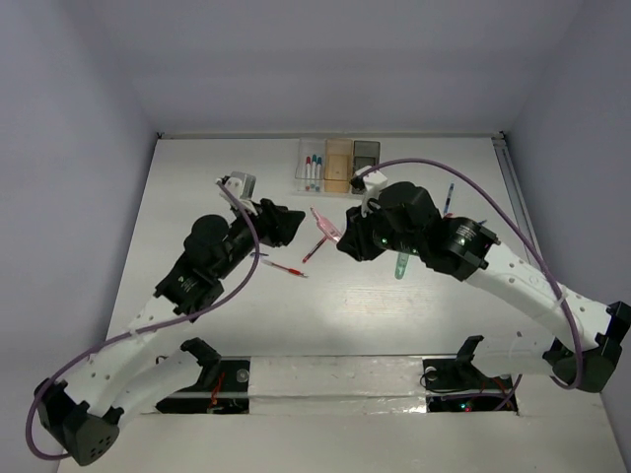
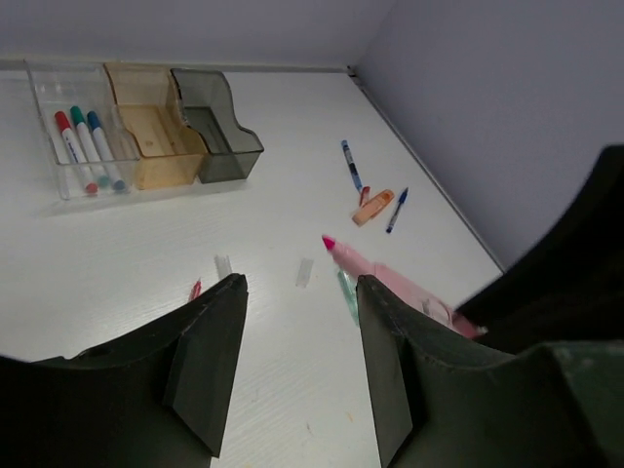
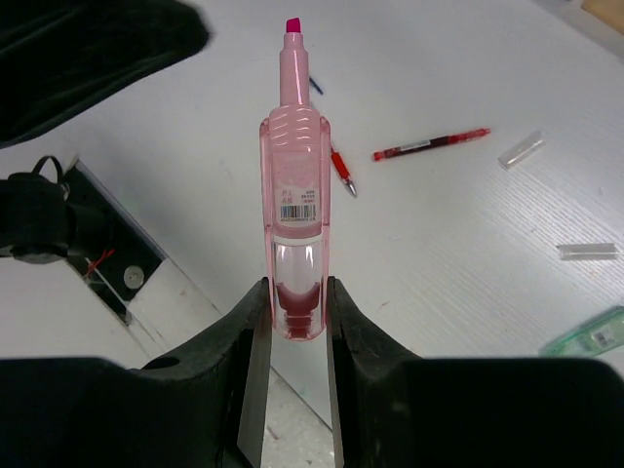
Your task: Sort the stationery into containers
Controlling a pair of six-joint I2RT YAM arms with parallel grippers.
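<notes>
A pink highlighter is held by its rear end in my right gripper, its bright pink tip pointing up and away. My left gripper is open, nothing between its fingers; in the top view it stands to the left of the highlighter, apart from it. At the back, the organizer has a clear compartment holding several markers, an empty tan compartment and an empty grey compartment. A red pen and a dark red pen lie on the table.
On the right of the table lie an orange cutter-like item, blue pens and a small red item. A green item and two clear strips rest nearer the middle. Both grippers stand close together.
</notes>
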